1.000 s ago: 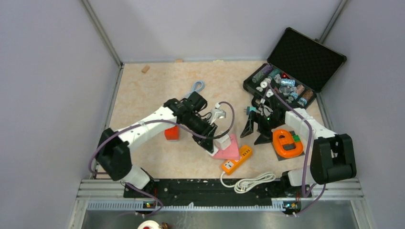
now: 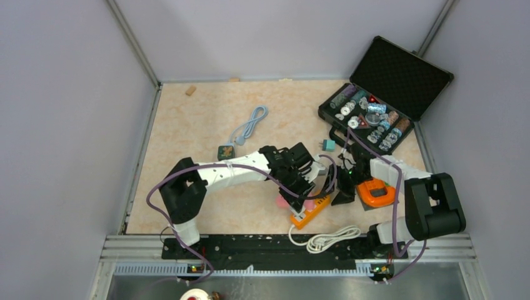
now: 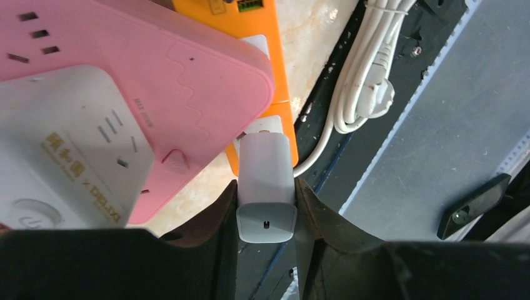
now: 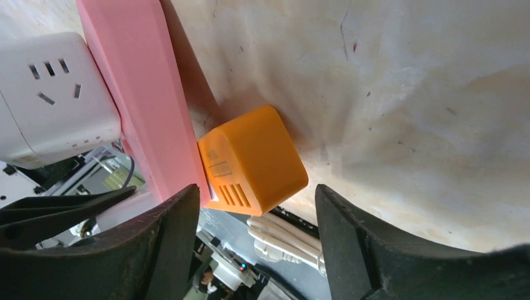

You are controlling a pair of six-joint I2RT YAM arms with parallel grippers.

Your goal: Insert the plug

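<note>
My left gripper is shut on a white plug (image 3: 265, 169), held low over the lower end of the orange power strip (image 3: 279, 87). Beside it in the left wrist view are a pink power strip (image 3: 187, 106) and a white socket block (image 3: 62, 150). My right gripper stands open with the end of the orange strip (image 4: 250, 156) between its fingers; the pink strip (image 4: 156, 100) lies just left of it.
A coiled white cable (image 2: 331, 240) lies along the front edge. A case of chips (image 2: 369, 115), a teal cube (image 2: 328, 145) and an orange object (image 2: 378, 199) sit at the right. The back left is mostly clear.
The left arm has moved right and toward the front, bringing the plug over the orange strip. The right gripper has moved toward the strip's far end.
</note>
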